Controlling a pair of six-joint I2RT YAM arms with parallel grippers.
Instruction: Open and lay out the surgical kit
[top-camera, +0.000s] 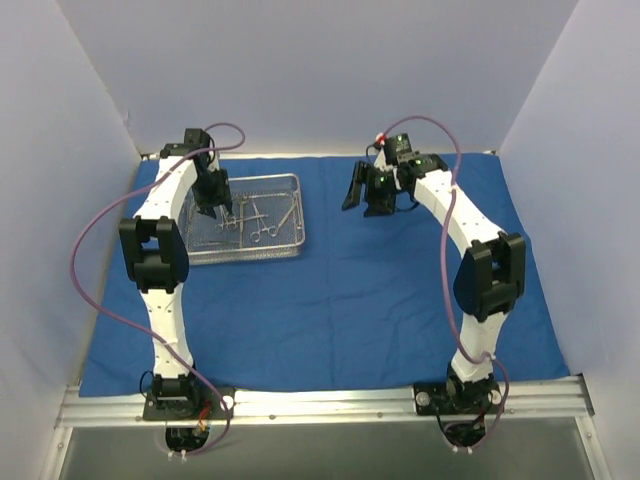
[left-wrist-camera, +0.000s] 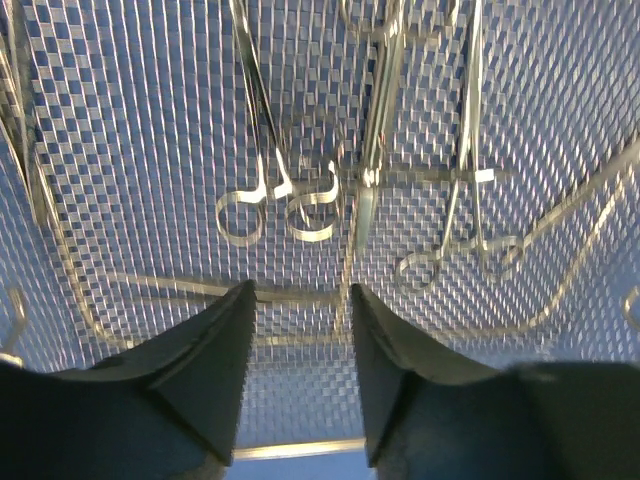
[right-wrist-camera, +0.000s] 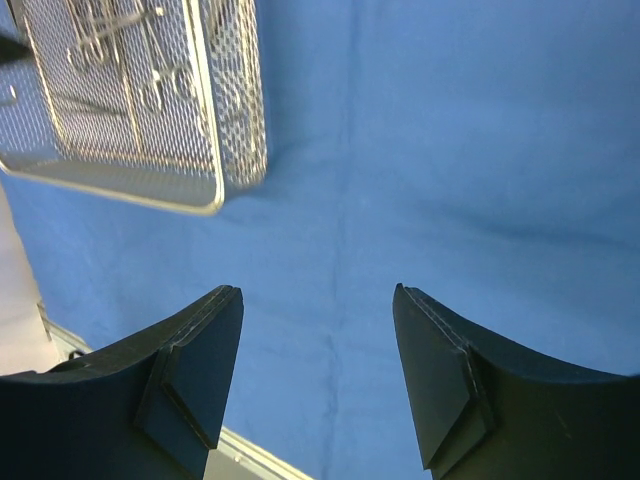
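A wire mesh tray (top-camera: 243, 257) at the back left holds several metal instruments. My left gripper (top-camera: 214, 208) hangs over the tray's left part, open, with nothing held between its fingers. In the left wrist view, ring-handled clamps (left-wrist-camera: 262, 187) lie in the mesh beside a long straight instrument (left-wrist-camera: 366, 215), with another ringed pair (left-wrist-camera: 477, 170) to the right. A thin rod-like instrument (left-wrist-camera: 200, 287) lies crosswise below the left fingertips. My right gripper is open and empty, above bare cloth to the right of the tray.
Blue cloth (top-camera: 330, 320) covers the table, with wide free room in the middle, front and right. The tray's raised right wall (right-wrist-camera: 237, 110) stands near the right gripper. Grey walls close in the back and sides.
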